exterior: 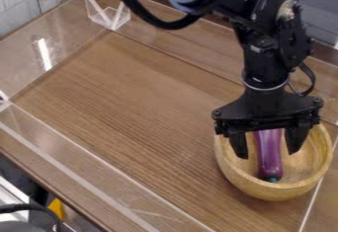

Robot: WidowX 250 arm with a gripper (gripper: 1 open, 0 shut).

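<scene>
My black gripper (267, 117) hangs over the round yellow bowl (271, 190) at the lower right, fingers spread open and pointing down at its rim and inside. A purple elongated object (270, 162) with a green tip lies in the bowl between the fingers; its upper end is partly hidden by the gripper.
The wooden table (119, 88) is mostly clear on the left. A clear plastic item (109, 7) stands at the upper left. A black cable or part (30, 216) lies at the lower left.
</scene>
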